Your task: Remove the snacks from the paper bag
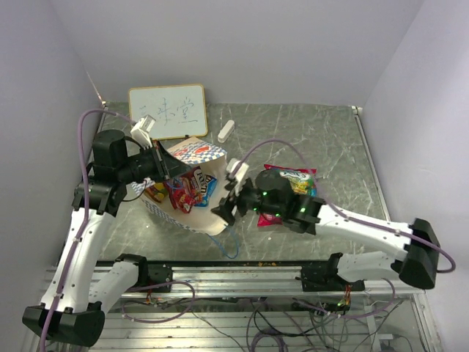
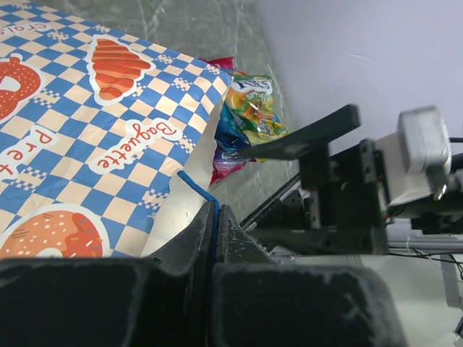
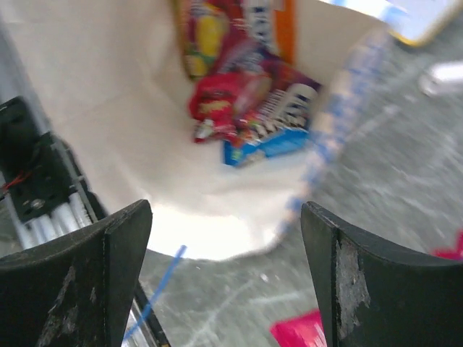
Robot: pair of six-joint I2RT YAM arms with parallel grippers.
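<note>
The paper bag (image 1: pixel 196 219) lies tipped with its mouth facing right, and its blue-checked side (image 2: pixel 101 152) fills much of the left wrist view. My left gripper is shut on the bag's blue cord handle (image 2: pixel 197 188), above the upper rim. Inside the bag are red and blue snack packets (image 3: pixel 264 119) and an orange-red one (image 3: pixel 273 23). My right gripper is open and empty, just outside the bag's mouth. On the table to the right, a bright yellow-green packet (image 2: pixel 255 108) and a red packet (image 1: pixel 267 220) lie partly under the right arm.
A whiteboard (image 1: pixel 167 110) with handwriting leans at the back left, and a white eraser-like block (image 1: pixel 226 131) lies beside it. Another cord handle (image 3: pixel 163 283) trails at the bag's lower rim. The grey table (image 1: pixel 337 147) is clear at the back right.
</note>
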